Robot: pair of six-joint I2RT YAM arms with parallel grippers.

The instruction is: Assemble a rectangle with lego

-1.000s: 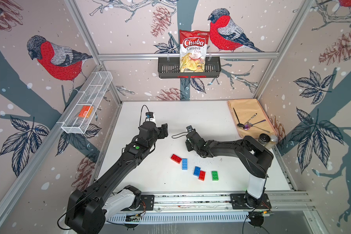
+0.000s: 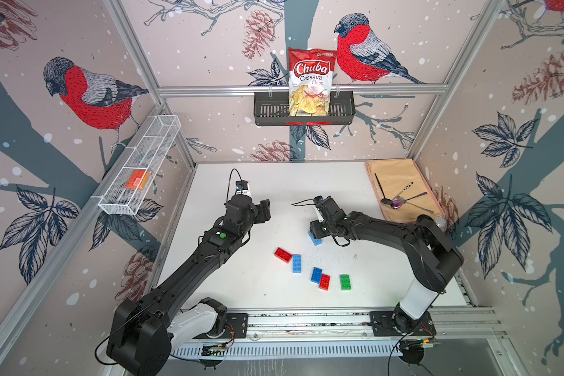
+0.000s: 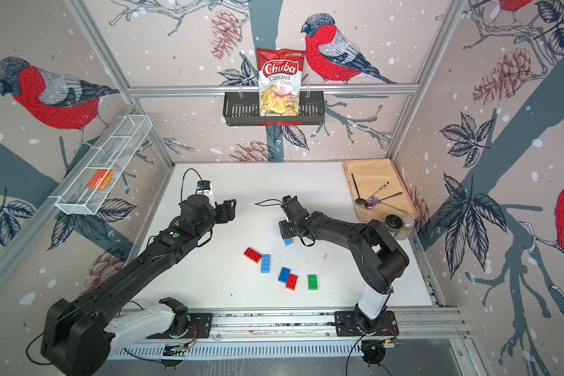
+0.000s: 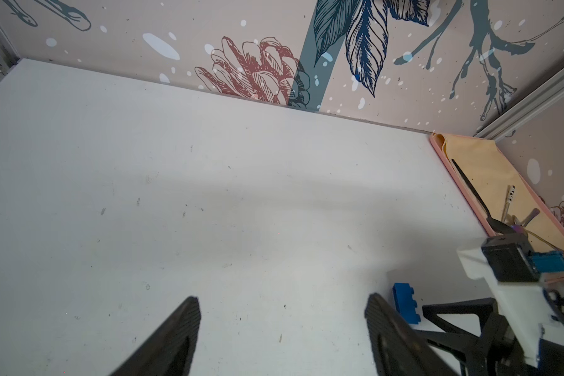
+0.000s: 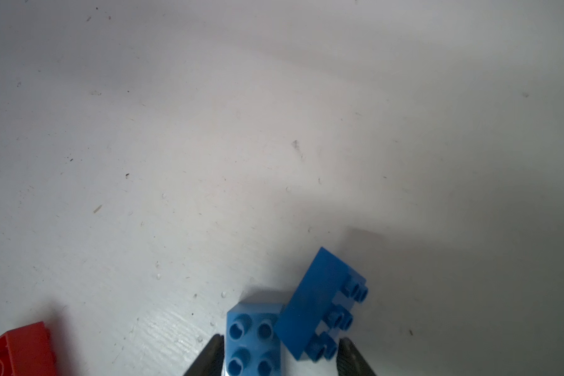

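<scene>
Under my right gripper, in the right wrist view, a dark-blue brick point(image 5: 313, 300) lies tilted on its side against a light-blue brick point(image 5: 253, 338); the fingertips are apart, just below them, and whether they grip is unclear. My left gripper hangs open and empty over the table's left middle. In the front middle lie a red brick point(image 2: 282, 255), a light-blue brick point(image 2: 296, 263), a blue brick point(image 2: 316, 274), a red brick point(image 2: 324, 282) and a green brick point(image 2: 345, 282).
An orange mat point(image 3: 369, 178) with utensils covers the back right, with jars point(image 3: 404, 228) in front of it. A wire basket point(image 2: 138, 163) hangs on the left wall. The back middle of the table is clear.
My right gripper moved right and a little back, uncovering more of the blue brick beneath it. The left arm is nearly still.
</scene>
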